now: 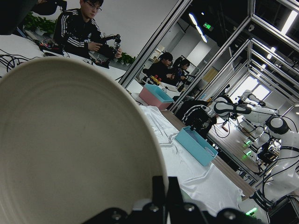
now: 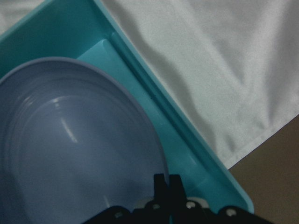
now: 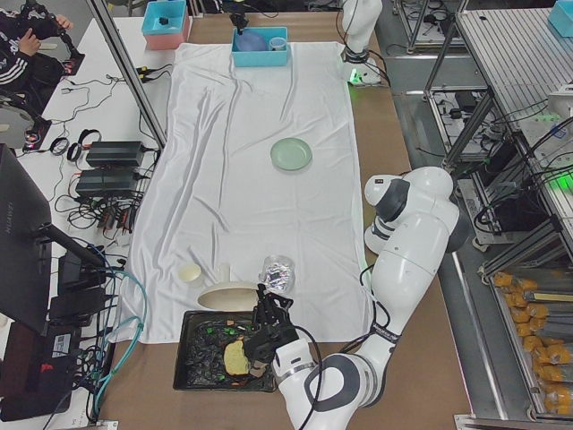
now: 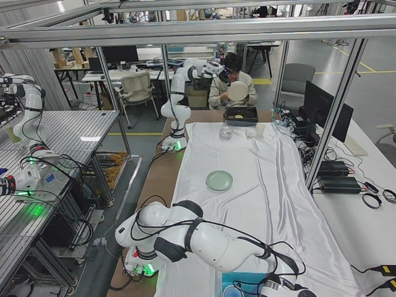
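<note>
My left gripper is shut on the rim of a cream plate (image 1: pixel 74 135), which it holds raised above the black tray (image 4: pixel 241 119); the tray contains a yellow piece (image 3: pixel 235 358). My right gripper is shut on the rim of a blue plate or bowl (image 2: pixel 79 140), which is at the light-blue bin (image 2: pixel 196 154). A cup (image 3: pixel 277 45) stands in that bin.
A green plate (image 3: pixel 291 154) lies mid-table on white cloth (image 3: pixel 233 116). A small cream item (image 3: pixel 190 273) and a shiny clear item (image 3: pixel 277 273) lie near the black tray. The cloth between the ends is mostly clear.
</note>
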